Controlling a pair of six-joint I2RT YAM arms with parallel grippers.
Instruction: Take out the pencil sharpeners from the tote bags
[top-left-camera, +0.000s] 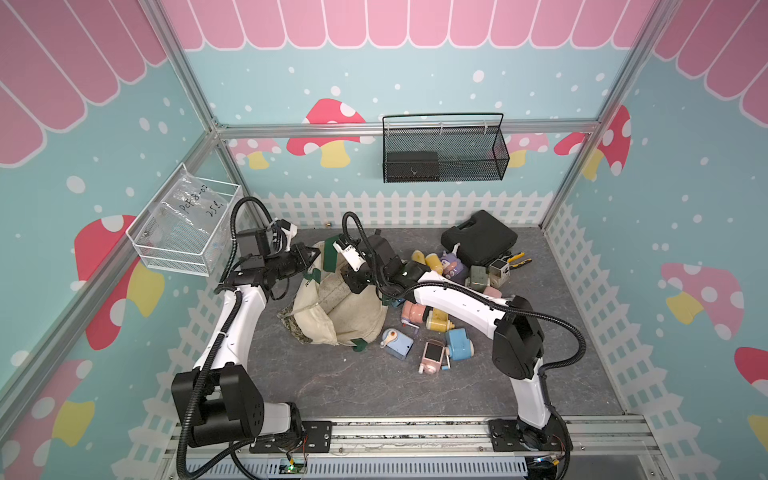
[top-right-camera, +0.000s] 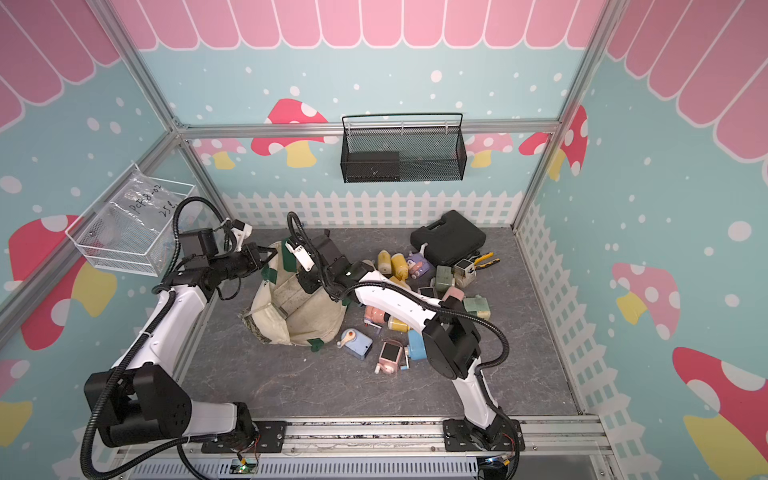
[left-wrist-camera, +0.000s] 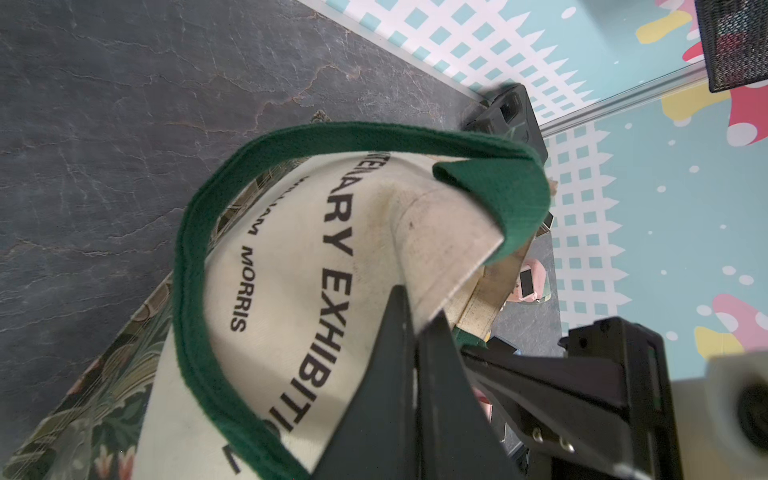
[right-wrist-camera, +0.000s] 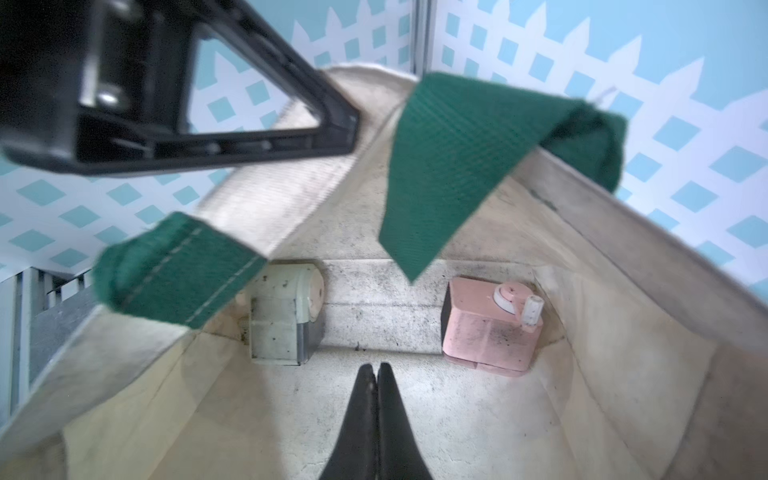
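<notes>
The cream tote bag (top-left-camera: 352, 320) with green handles lies on the floor, its mouth spread. My left gripper is shut on the bag's rim (left-wrist-camera: 456, 264), pinching the cloth beside a green handle. In the right wrist view, a pink pencil sharpener (right-wrist-camera: 492, 328) rests inside the bag at the right, its crank facing me. A green pencil sharpener (right-wrist-camera: 284, 312) stands at the left inside. My right gripper is shut with nothing between its fingers, apart from both sharpeners. From above, the right arm hides part of the bag's opening.
Outside the bag, a blue sharpener (top-left-camera: 397, 343), a pink one (top-left-camera: 433, 357) and several others lie to the right. A black case (top-left-camera: 479, 237) sits at the back. The front floor is clear. One green handle (right-wrist-camera: 472, 152) droops into the bag's mouth.
</notes>
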